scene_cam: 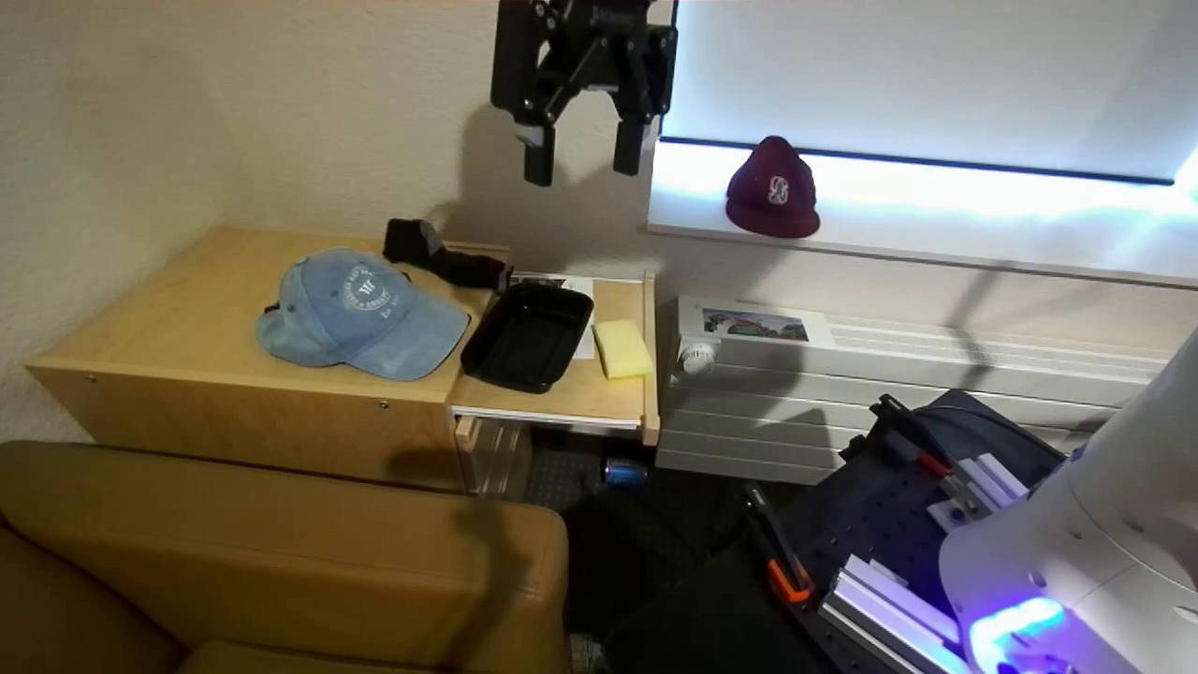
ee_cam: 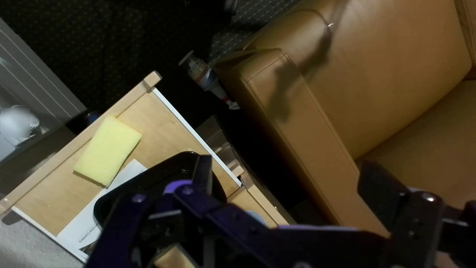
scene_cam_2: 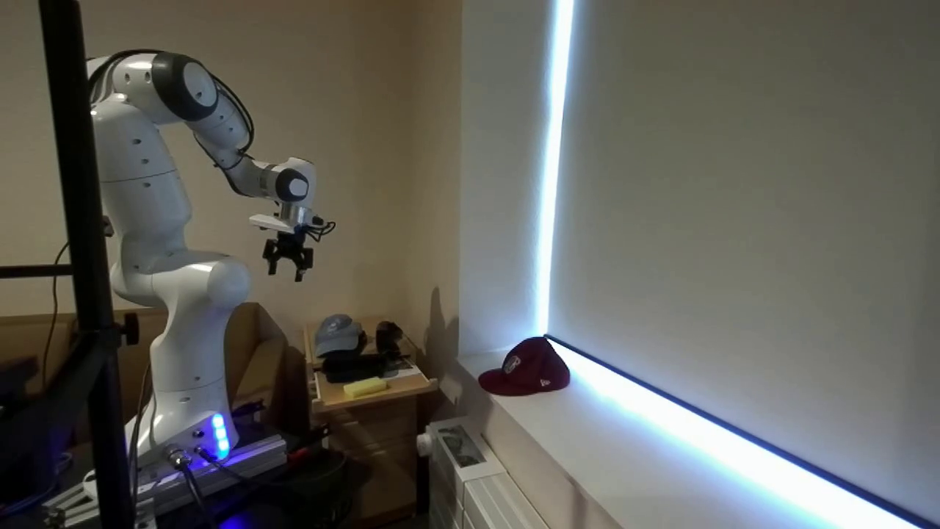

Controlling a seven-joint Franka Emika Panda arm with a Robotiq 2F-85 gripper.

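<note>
High above the wooden cabinet, my gripper [scene_cam: 584,168] stands open and empty, well clear of every object. Its two fingers [ee_cam: 379,190] reach in from the bottom of the wrist view, spread wide. Below lies a black tray [scene_cam: 528,333] on the pulled-out shelf [scene_cam: 609,402], with a yellow sponge [ee_cam: 108,151] to its right in exterior view 1. A light blue cap [scene_cam: 359,315] rests on the cabinet top, and a dark sock-like item [scene_cam: 444,258] lies behind it. The maroon cap [scene_cam_2: 529,367] sits on the windowsill. In the wrist view, my gripper hides part of the tray.
A tan leather sofa [scene_cam: 281,550] stands in front of the cabinet. To the shelf's right is a white radiator [scene_cam: 747,393], below the windowsill [scene_cam_2: 617,441]. A bottle [ee_cam: 207,78] lies on the dark floor. The air around my gripper is free.
</note>
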